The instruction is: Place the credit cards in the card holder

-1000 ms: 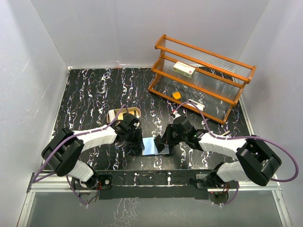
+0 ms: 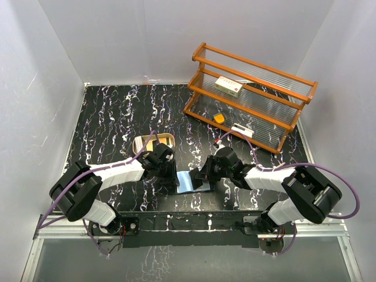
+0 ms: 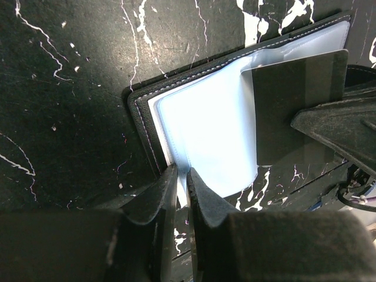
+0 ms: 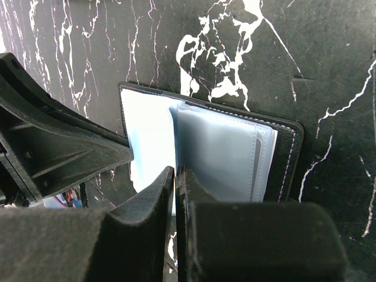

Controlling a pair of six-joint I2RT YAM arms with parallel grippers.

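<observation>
The open card holder [image 2: 184,182] lies on the marble table, with pale translucent sleeves inside a black stitched cover [image 4: 282,164]. A dark card [image 3: 294,82] stands over part of the sleeves in the left wrist view. My left gripper has its narrowly spaced tips at the left edge of the sleeves. My right gripper has its tips close together at the fold between sleeves. Whether either holds a thin sleeve I cannot tell. A dark card is visible at my right gripper's tips.
A tan tray [image 2: 141,141] with cards stands behind my left arm. A wooden rack [image 2: 247,106] with a box [image 2: 228,86] and small items fills the back right. The back left of the table is otherwise clear.
The right arm has shifted slightly, its forearm a little higher and further left in the top view than a second ago. The left arm is nearly unchanged.
</observation>
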